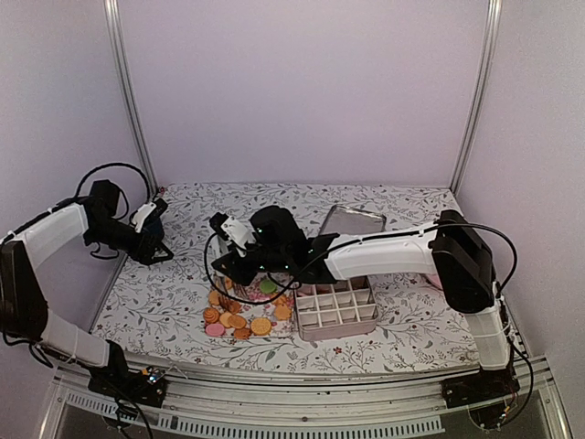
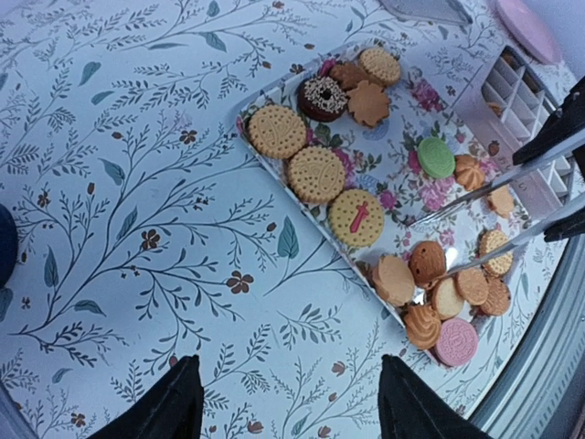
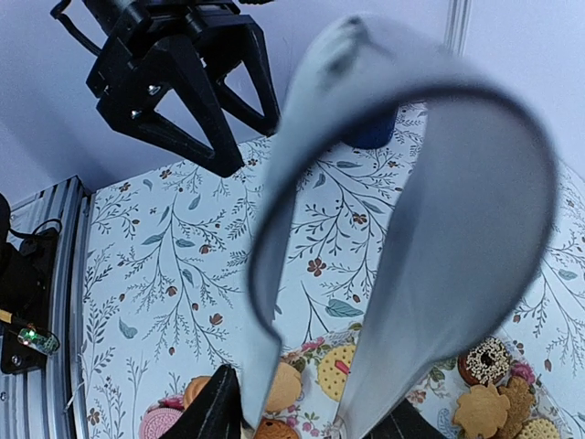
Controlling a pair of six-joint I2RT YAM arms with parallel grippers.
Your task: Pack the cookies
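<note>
Assorted cookies lie on a flowered tray (image 2: 384,142), among them a green one (image 2: 435,157), a pink one (image 2: 456,342) and a brown one (image 2: 427,263). My right gripper (image 1: 233,261) carries long pale tongs, blurred in the right wrist view; their tips reach down among the cookies near the brown one, apparently apart. The gripper's fingers are mostly hidden there. My left gripper (image 1: 154,242) hangs over the table's left side, its fingers apart with nothing between them.
A compartment box (image 1: 334,325) stands right of the cookie tray, with a metal tray (image 1: 352,219) behind it. A pink plate (image 2: 530,27) lies at the far right, partly hidden by the right arm. The left part of the table is clear except for a dark blue container near the back.
</note>
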